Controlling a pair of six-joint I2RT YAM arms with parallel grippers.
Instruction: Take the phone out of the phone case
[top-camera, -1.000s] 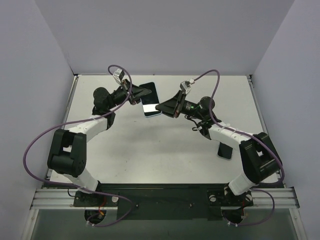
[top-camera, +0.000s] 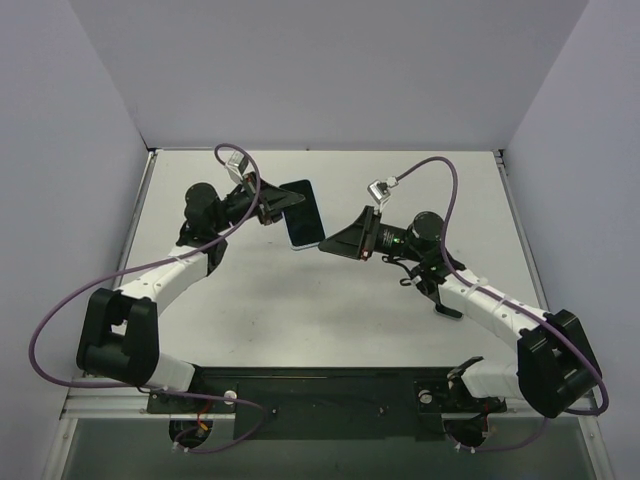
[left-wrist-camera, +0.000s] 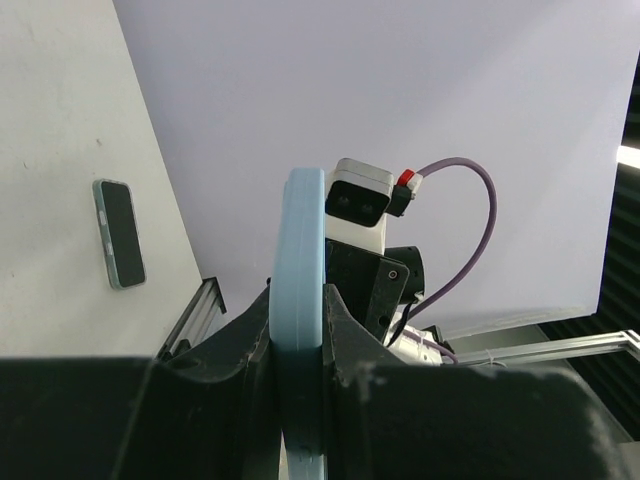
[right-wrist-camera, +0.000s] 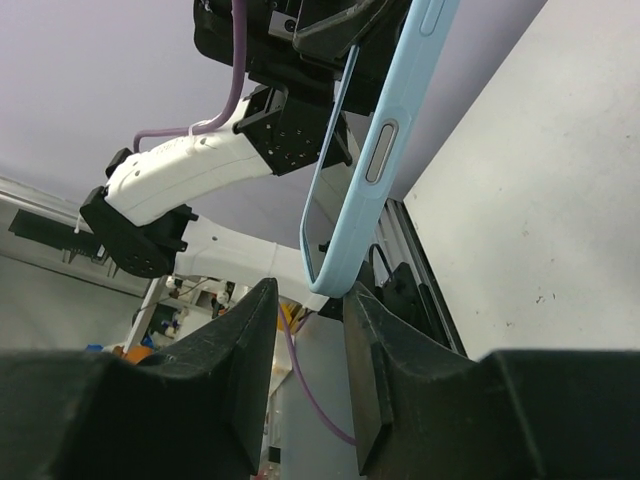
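Observation:
A light blue phone case (left-wrist-camera: 297, 260) with a dark, glossy face (top-camera: 303, 215) hangs above the table, tilted. My left gripper (top-camera: 291, 199) is shut on its upper part; in the left wrist view its fingers press on both sides of the blue edge. My right gripper stands open at the opposite lower corner, the blue case corner (right-wrist-camera: 335, 275) just in front of the gap between its fingertips. Whether they touch it, I cannot tell. From these views it is hard to say how far the phone sits inside the case.
A second dark slab with a pale teal edge (left-wrist-camera: 120, 235), phone-like, lies on the table at the right, partly hidden under the right arm in the top view. The white table (top-camera: 290, 310) is otherwise bare. Walls close off both sides.
Both grippers and the held case have moved down the top view and slightly right. The pale reflection at the case's lower end has shrunk. The right arm now covers part of the slab on the table.

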